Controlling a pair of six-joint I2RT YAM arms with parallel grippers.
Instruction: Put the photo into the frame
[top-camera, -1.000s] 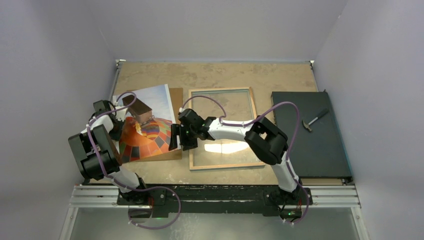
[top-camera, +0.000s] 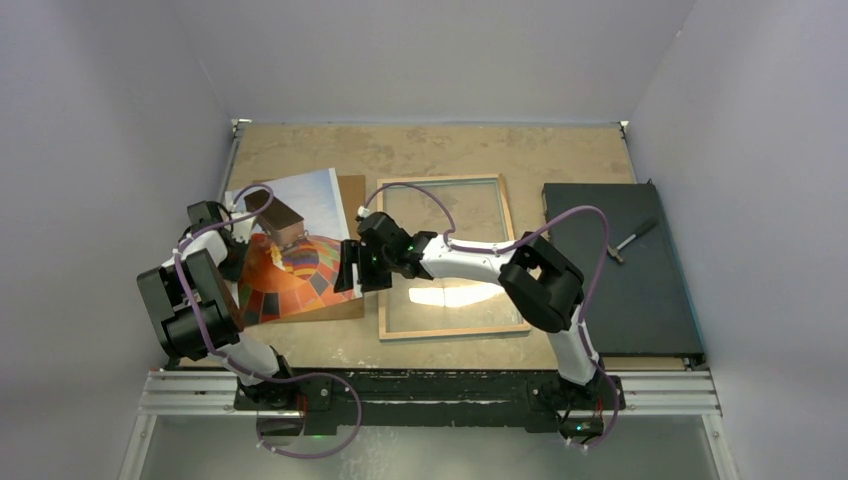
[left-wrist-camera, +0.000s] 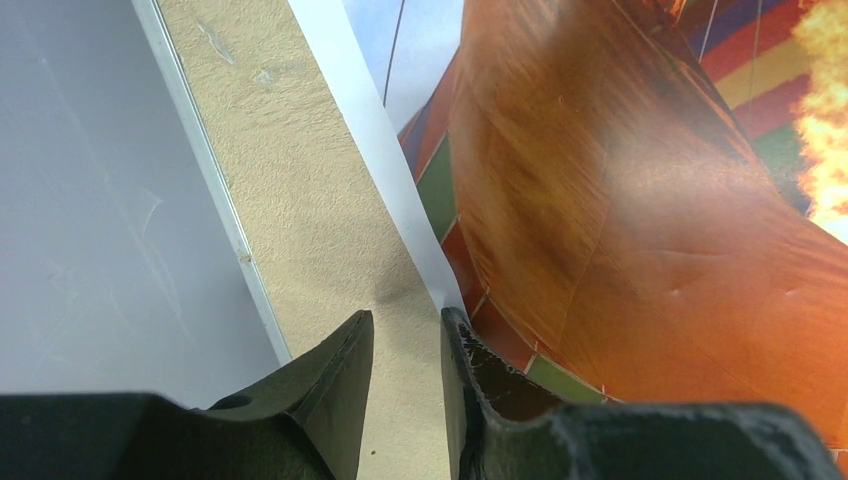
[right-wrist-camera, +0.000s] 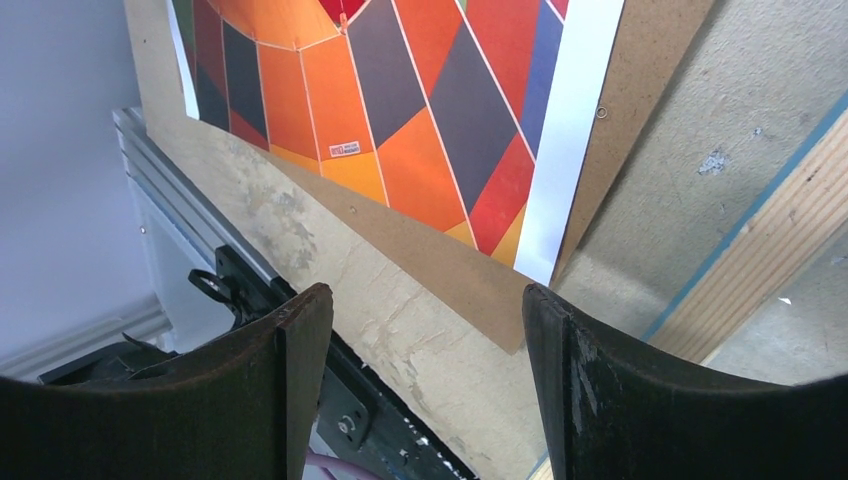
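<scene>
The balloon photo (top-camera: 292, 275) lies on a brown board (top-camera: 352, 190) at the left, its white margins showing. In the left wrist view, my left gripper is part open at the photo's left edge (left-wrist-camera: 390, 170), one finger touching or just over the margin. My right gripper is open above the photo's lower right corner (right-wrist-camera: 535, 250), nothing seen between its fingers. The wooden frame (top-camera: 450, 334) with clear pane lies in the middle, partly under my right arm.
A dark board (top-camera: 620, 300) with a hammer (top-camera: 636, 234) lies at the right. Bare table (top-camera: 430, 145) is free behind the frame; grey walls bound the left, back and right.
My right gripper has risen slightly and shifted a little toward the back. My left arm and the photo look unchanged.
</scene>
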